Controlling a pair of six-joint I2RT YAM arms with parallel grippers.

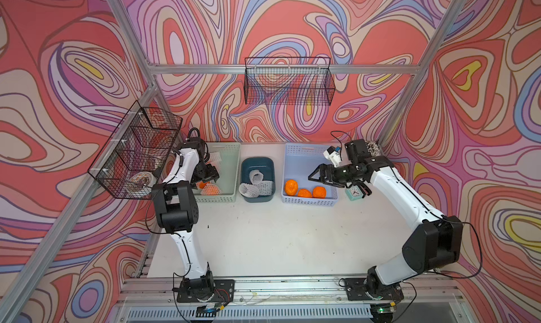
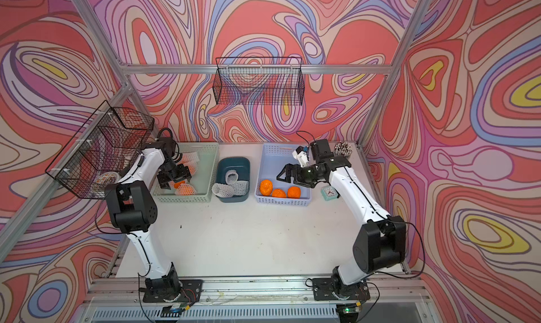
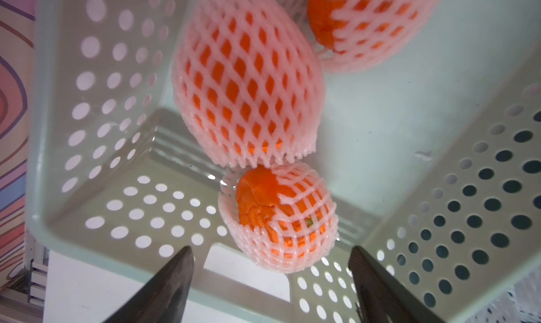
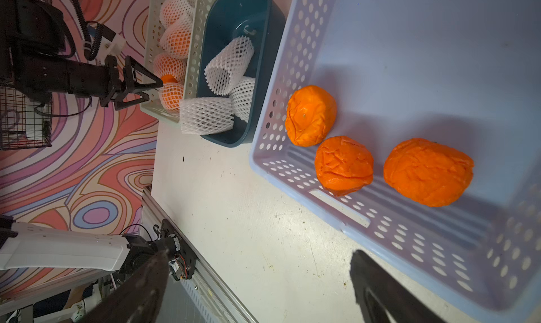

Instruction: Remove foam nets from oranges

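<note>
In the left wrist view, a netted orange (image 3: 287, 216) lies at the near end of the green basket (image 3: 135, 210), its orange skin bare on one side. Two more netted oranges, a middle one (image 3: 248, 92) and a far one (image 3: 372, 18), rest behind it. My left gripper is over this end of the basket, fingers spread apart with nothing between them. Three bare oranges (image 4: 343, 164) sit in the lavender basket (image 4: 349, 227). Above that basket my right gripper (image 1: 324, 174) stands open and empty.
Between the two baskets stands a dark teal bin (image 1: 258, 164) with several removed foam nets (image 1: 265, 187) in and over its rim. A teal clock (image 1: 354, 192) is right of the lavender basket. The table's front (image 1: 253, 238) is clear.
</note>
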